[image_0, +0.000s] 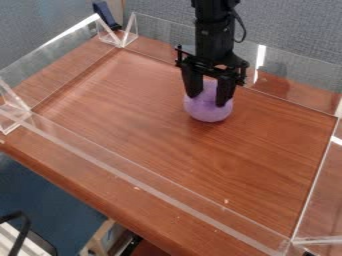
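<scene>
A round purple object (210, 110) rests on the wooden table (147, 160) toward the back right. My black gripper (209, 84) comes down from above and is over it, its fingers low around the object's upper part and partly covering it. Whether the fingers touch it or how far apart they stand is hard to tell at this size.
Clear plastic walls (27, 112) line the table's edges. A dark blue item (104, 14) sits outside at the back left. The middle and front of the table are clear.
</scene>
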